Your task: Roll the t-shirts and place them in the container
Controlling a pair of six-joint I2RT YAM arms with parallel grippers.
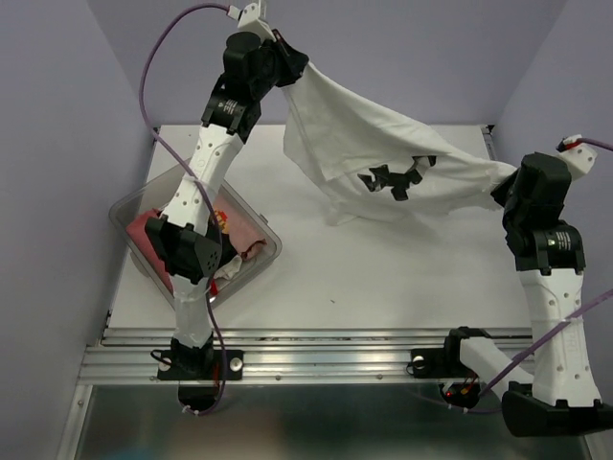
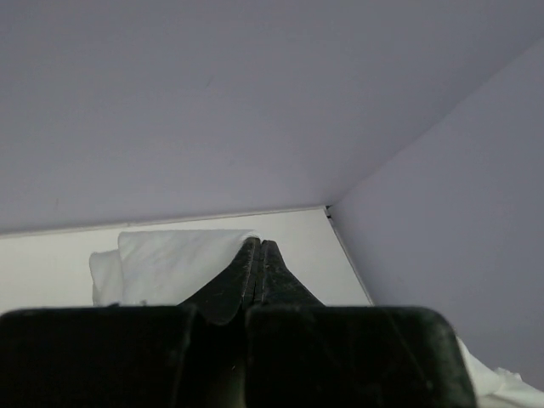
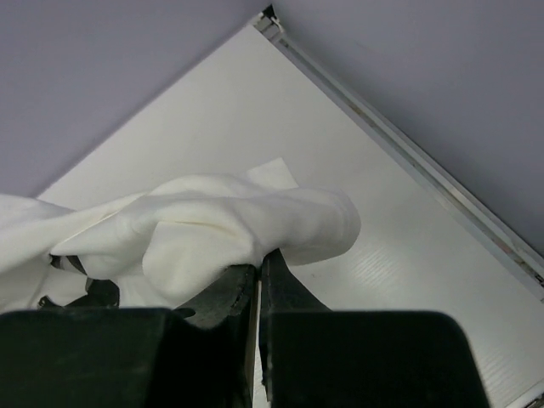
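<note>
A white t-shirt (image 1: pixel 359 144) with a black print hangs stretched between my two grippers, raised above the table. My left gripper (image 1: pixel 295 69) is shut on one corner of it at the upper left of the top view. In the left wrist view the white cloth (image 2: pixel 174 259) runs up to the tips of the shut left fingers. On the right side, my right gripper (image 1: pixel 506 189) is shut on another part of the shirt. Bunched folds of the cloth (image 3: pixel 204 223) rise over the right fingertips in the right wrist view.
A clear plastic bin (image 1: pixel 269 251) holding folded red, black and other clothes stands at the left, partly under my left arm. The front middle of the white table (image 1: pixel 402 287) is bare. Grey walls border the table at the back and sides.
</note>
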